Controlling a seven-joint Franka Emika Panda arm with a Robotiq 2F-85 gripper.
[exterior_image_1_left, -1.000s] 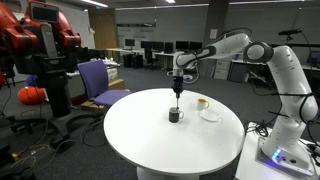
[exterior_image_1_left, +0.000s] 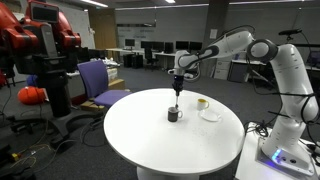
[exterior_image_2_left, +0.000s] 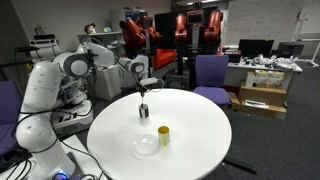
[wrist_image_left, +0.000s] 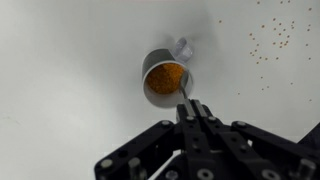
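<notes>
A dark mug (exterior_image_1_left: 173, 115) stands on the white round table, its handle to one side. Looking down in the wrist view, I see orange-brown grains (wrist_image_left: 163, 77) inside the mug. My gripper is above the mug's rim, shut on a thin metal spoon (wrist_image_left: 184, 86). The spoon slants down into the mug; its lower end is hard to make out against the grains. In the second exterior view, the gripper (exterior_image_2_left: 143, 98) hangs over the mug (exterior_image_2_left: 143, 111).
A yellow cup (exterior_image_1_left: 203, 103) and a pale plate (exterior_image_1_left: 210, 115) stand on the table to the right of the mug. Scattered grains (wrist_image_left: 268, 40) lie on the tabletop near the mug. The table's left and front areas are clear.
The mug has shifted very slightly to the left in the first exterior view. The cup and the plate stay where they were.
</notes>
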